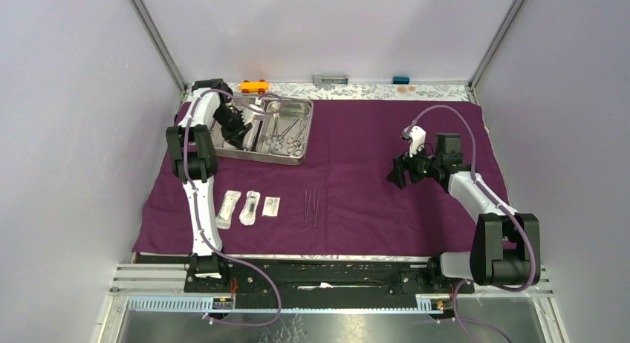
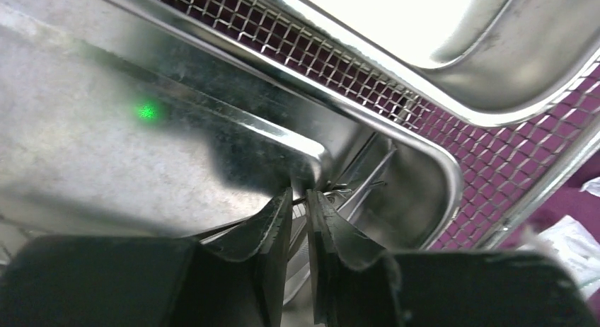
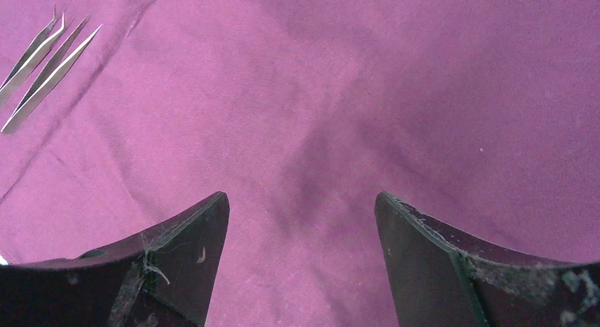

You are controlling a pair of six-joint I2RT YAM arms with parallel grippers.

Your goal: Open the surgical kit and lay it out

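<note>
At the upper left of the top view lies a metal instrument tray [image 1: 256,158] with inner pans. My left gripper reaches into its left pan, the fingertips a narrow gap apart over a few thin steel instruments [image 2: 369,177] in the pan's corner. Metal shows through that gap; whether the fingers touch it is unclear. Several scissor-like tools [image 1: 295,141] lie in the right pan. Two tweezers [image 1: 315,209] and three wrapped packets [image 1: 250,208] rest on the purple cloth. My right gripper hangs open and empty above the cloth at the right.
A yellow toy car [image 1: 254,86] stands behind the tray, with a grey object [image 1: 330,80] and a blue block [image 1: 400,80] along the back edge. The purple cloth [image 1: 356,150] is bare to the right of the tweezers. Wire mesh [image 2: 297,51] borders the left pan.
</note>
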